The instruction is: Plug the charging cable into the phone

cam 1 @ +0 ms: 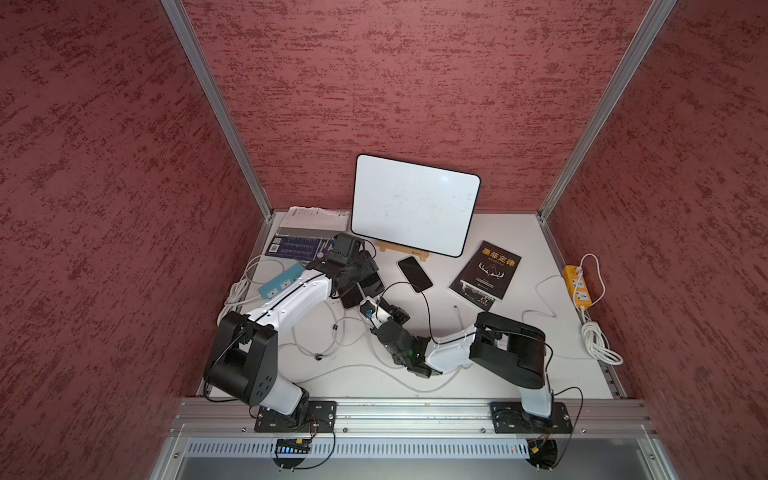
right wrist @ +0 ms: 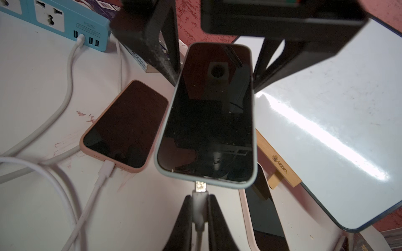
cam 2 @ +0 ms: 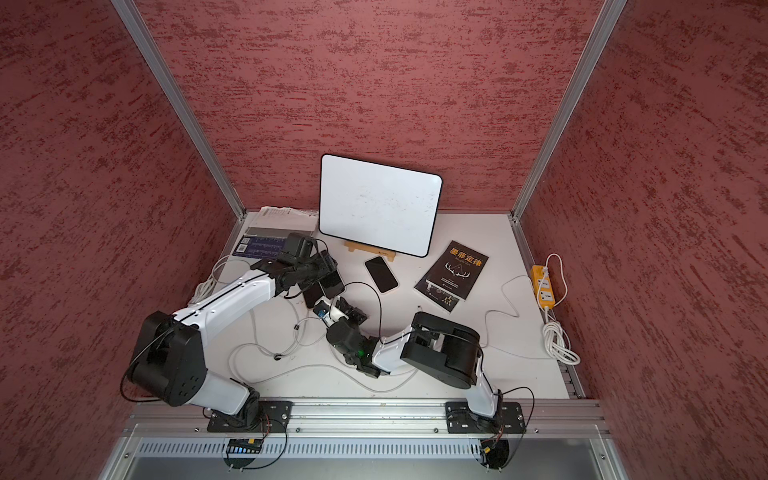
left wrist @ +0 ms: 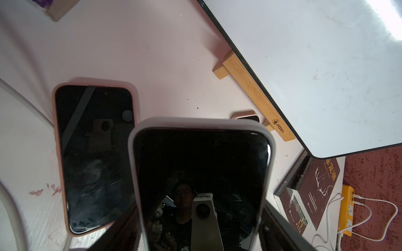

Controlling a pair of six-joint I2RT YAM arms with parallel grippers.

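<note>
A dark-screened phone in a pale grey-blue case (right wrist: 209,121) hangs above the table, its sides pinched by my left gripper, which is shut on it. In the left wrist view the same phone (left wrist: 201,179) fills the lower middle. My right gripper is shut on the white plug of the charging cable (right wrist: 200,202). The plug's metal tip (right wrist: 200,186) points up at the phone's bottom edge, with metal still showing below the case. Whether the tip touches or enters the port I cannot tell.
A pink-cased phone (right wrist: 125,125) with a white cable at its end lies beside the held one. Another phone (cam 1: 415,273) lies near the whiteboard (cam 1: 416,204). A blue power strip (right wrist: 62,21) stands at left, a dark book (cam 1: 486,274) at right. Loose cables cross the front table.
</note>
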